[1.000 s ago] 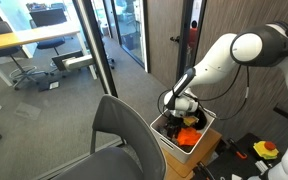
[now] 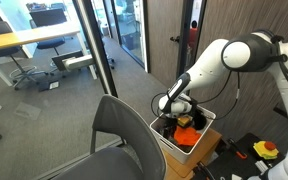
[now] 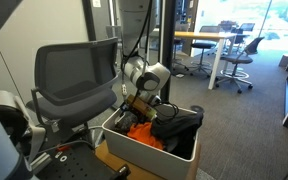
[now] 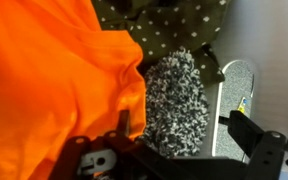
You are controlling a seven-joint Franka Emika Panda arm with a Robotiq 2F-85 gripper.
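My gripper is open inside a light-walled bin [image 3: 149, 153], its fingers spread wide at the bottom of the wrist view. Between and beyond them lies a fuzzy grey-and-white cloth [image 4: 176, 100]. Bright orange cloth [image 4: 59, 85] fills the left side, reaching under the left finger. A dark dotted cloth [image 4: 169, 25] lies across the top. The right finger [image 4: 246, 132] is close to the bin's wall. In the second exterior view, dark cloth [image 3: 179, 124] rises at the bin's right end. The fingertips are hard to make out in the exterior views.
A grey chair [image 2: 119, 130] stands close to the bin, and a door [image 2: 166, 45] is behind it. Small red and yellow items [image 2: 265, 150] sit near the arm's base. Open carpet [image 2: 44, 115] lies farther off, with a table [image 2: 14, 40] and chairs.
The arm has shifted slightly while its gripper stays at the bin. The chair and the bin have not visibly moved.
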